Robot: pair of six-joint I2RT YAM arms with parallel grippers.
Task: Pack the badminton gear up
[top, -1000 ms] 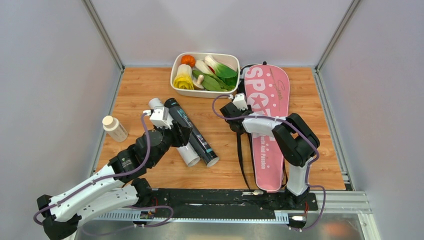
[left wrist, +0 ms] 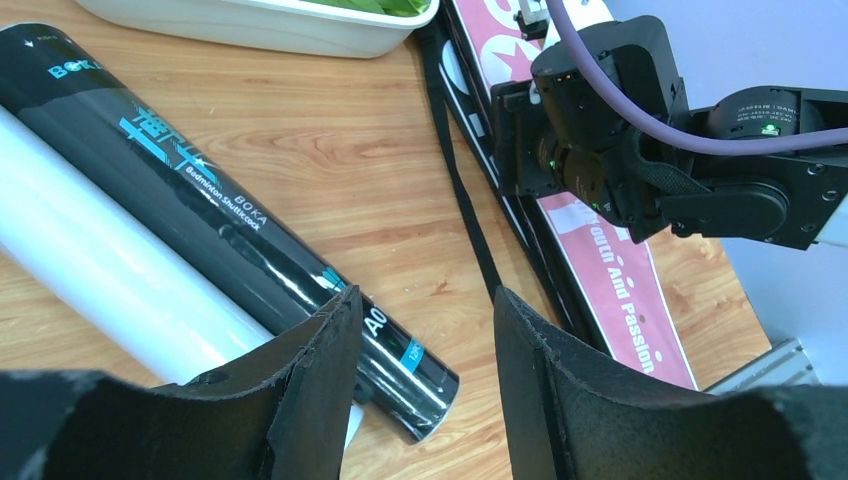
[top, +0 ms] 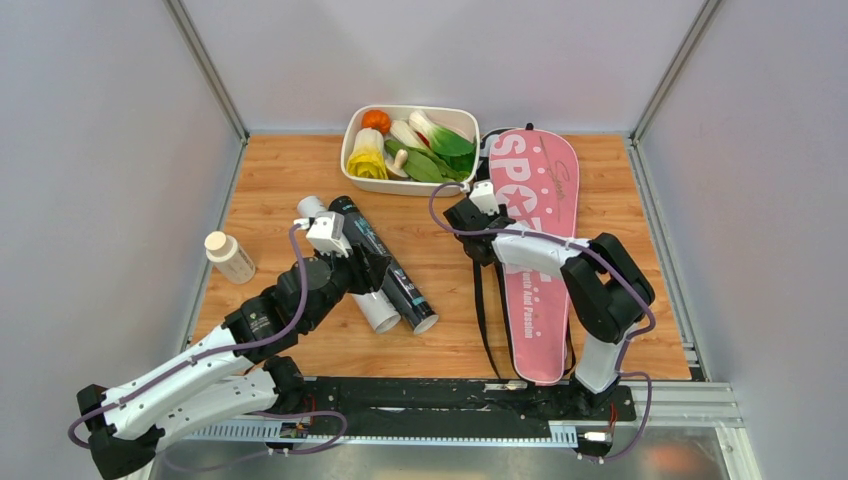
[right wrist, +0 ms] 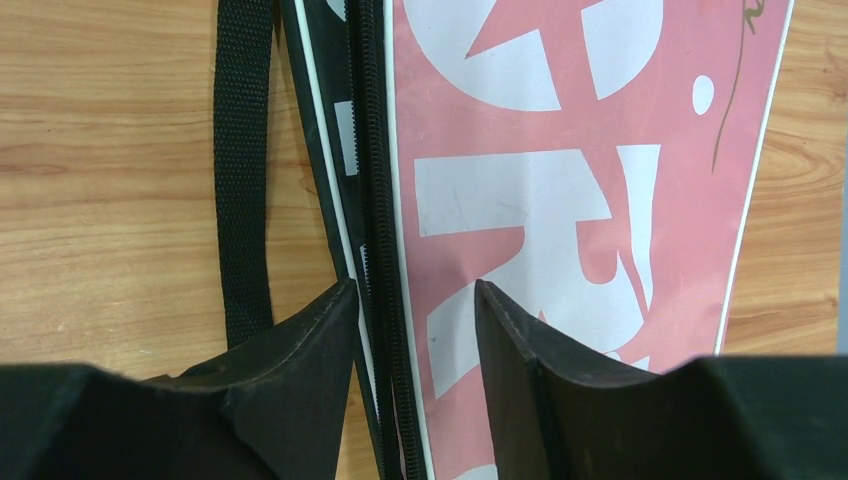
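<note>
A pink racket bag [top: 535,330] with a black zipper edge [right wrist: 380,200] and a loose strap [right wrist: 240,170] lies on the right of the table. My right gripper hangs open over the bag's zipper edge. Two shuttlecock tubes, one black [left wrist: 230,230] and one white [left wrist: 120,260], lie diagonally left of centre. My left gripper is open above their near ends, with the black tube's end visible below, in the gap between its fingers.
A white container [top: 350,173] of vegetables stands at the back, close to the bag's upper end. A cream bottle [top: 235,262] stands at the left edge. Bare wood lies between tubes and bag.
The right arm has shifted slightly right at its elbow, and its gripper has risen a little. The left wrist moved slightly right since one second ago. The objects look unmoved.
</note>
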